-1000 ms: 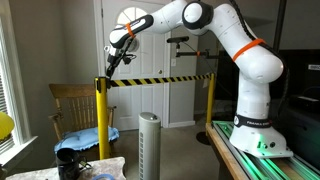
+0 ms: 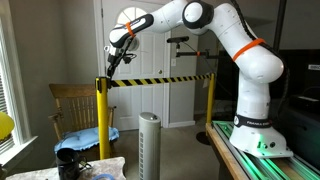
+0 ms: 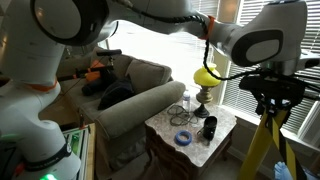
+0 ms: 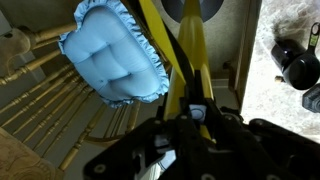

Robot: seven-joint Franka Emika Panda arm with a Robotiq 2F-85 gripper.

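Note:
A yellow and black striped barrier belt (image 2: 160,81) stretches between the near yellow post (image 2: 103,125) and a farther yellow post (image 2: 211,100). My gripper (image 2: 110,74) points down at the top of the near post, where the belt ends. In exterior view 2 the gripper (image 3: 270,106) is at the same post top (image 3: 262,140), with the belt falling away beside it. Looking down in the wrist view, the gripper appears closed around the belt's end piece, over the yellow post (image 4: 190,60). The fingertips are dark and partly hidden there, so the exact grip is unclear.
Behind the post stands a wooden chair with a blue cushion (image 4: 115,55). A small table (image 3: 170,143) holds a black mug (image 3: 209,127), a blue ring (image 3: 183,138) and a yellow-topped lamp (image 3: 205,78). A grey cylinder (image 2: 149,145) rises in front of the belt.

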